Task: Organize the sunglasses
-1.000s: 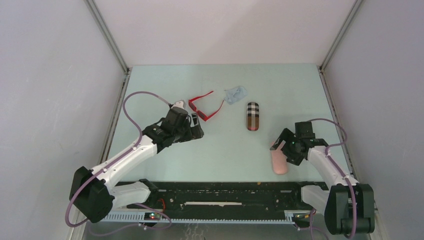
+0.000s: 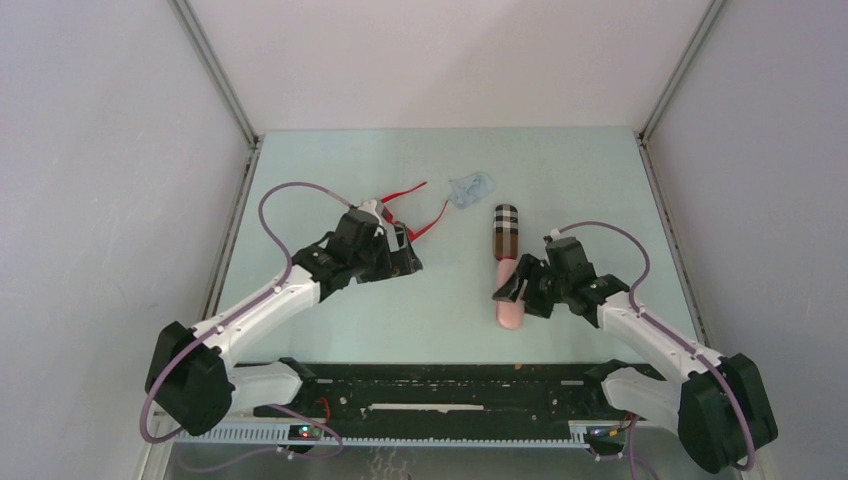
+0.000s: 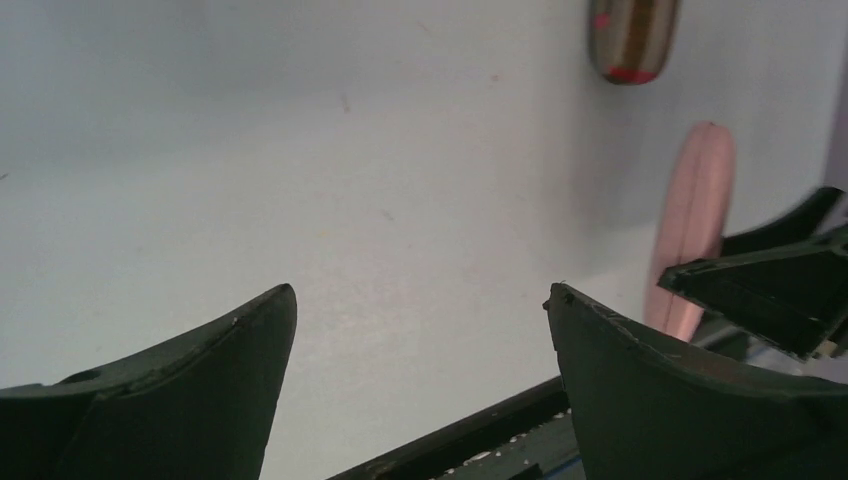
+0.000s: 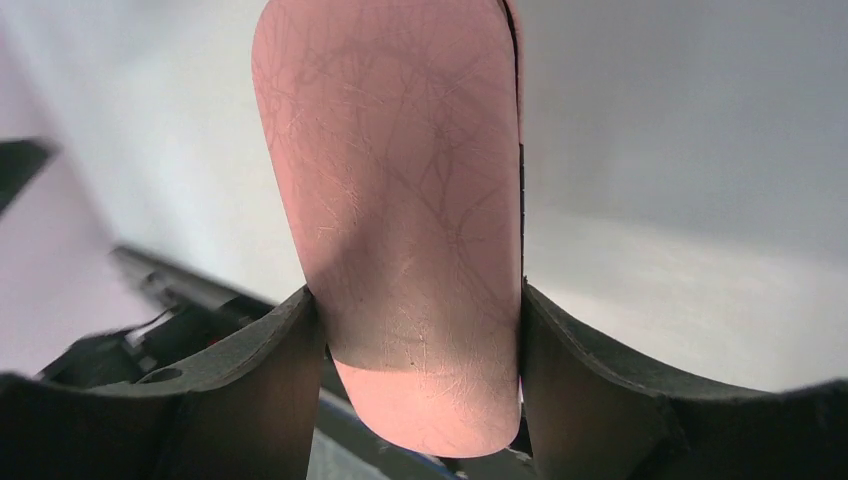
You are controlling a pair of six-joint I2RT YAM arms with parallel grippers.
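Held across its sides, the pink glasses case (image 4: 400,200) is between the fingers of my right gripper, which is shut on it. It looks closed, lifted over the right-centre of the table. Red sunglasses (image 2: 432,222) lie with arms spread at the back, partly hidden in the top view by my left arm. My left gripper stands open over bare table, just in front of the sunglasses. A plaid brown case (image 2: 506,232) lies behind the pink case; its near end shows in the left wrist view.
A pale blue cloth or pouch (image 2: 471,189) lies between the sunglasses and the plaid case. The table's front edge borders a black rail (image 2: 450,390). Bare table (image 2: 440,320) stretches between the two arms, with walls on both sides.
The pink case was on the table at right front; my right gripper has closed on it and carried it left and toward the plaid case. My left gripper shifted slightly right.
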